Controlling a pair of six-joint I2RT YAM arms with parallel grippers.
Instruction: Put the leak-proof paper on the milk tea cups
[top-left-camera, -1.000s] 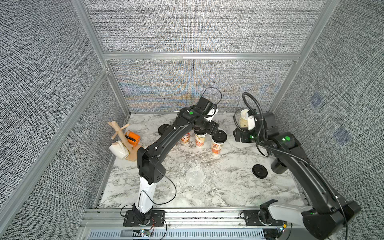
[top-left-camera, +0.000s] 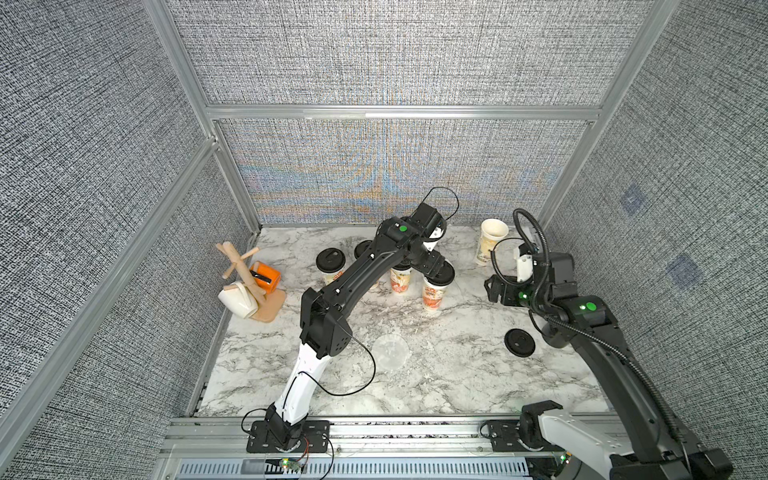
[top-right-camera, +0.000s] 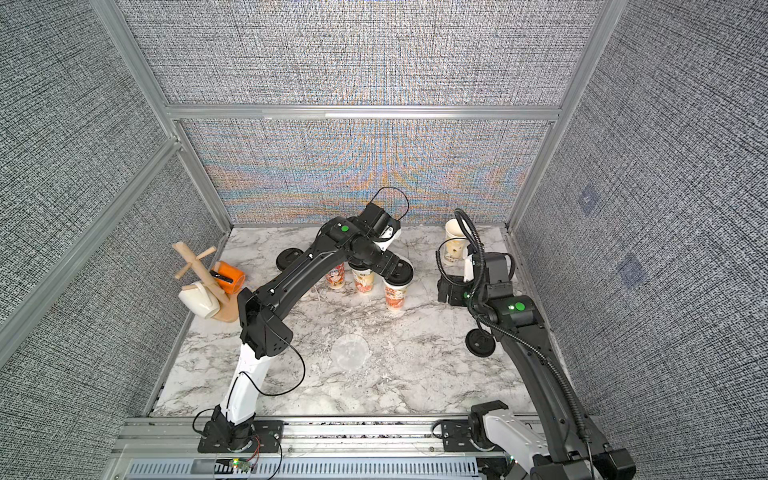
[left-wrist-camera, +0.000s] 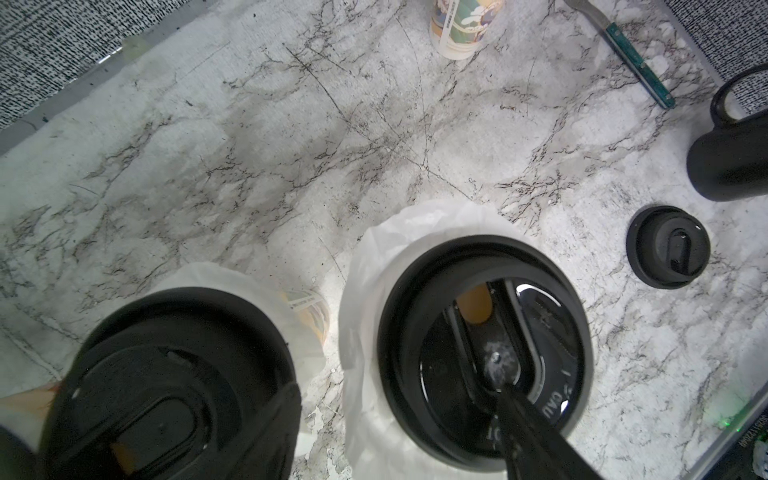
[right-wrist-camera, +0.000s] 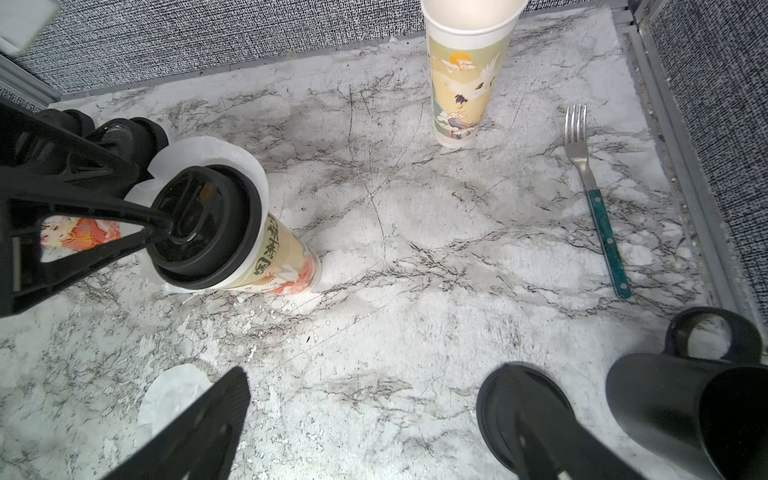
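A row of lidded milk tea cups stands mid-table. White leak proof paper (left-wrist-camera: 432, 216) sticks out around the black lid (left-wrist-camera: 560, 344) of the rightmost cup (top-left-camera: 433, 297). My left gripper (top-left-camera: 436, 268) is open directly over that lid, one fingertip at its top in the right wrist view. A neighbouring lidded cup (left-wrist-camera: 192, 360) also shows paper at its rim. Another round sheet of paper (top-left-camera: 391, 353) lies flat on the table. To the right, my right gripper hangs open above the table, nothing between its fingers. An uncovered cup (right-wrist-camera: 464, 88) stands upright at the back right.
A loose black lid (top-left-camera: 520, 342), a black mug (right-wrist-camera: 680, 400) and a green-handled fork (right-wrist-camera: 604, 232) lie on the right side. Wooden pieces (top-left-camera: 240, 268) and an orange item (top-left-camera: 266, 277) sit far left. The front table area is mostly clear.
My left gripper has shifted right, onto the rightmost lidded cup. The right arm has moved right and slightly forward, away from the open cup. The flat sheet has not moved.
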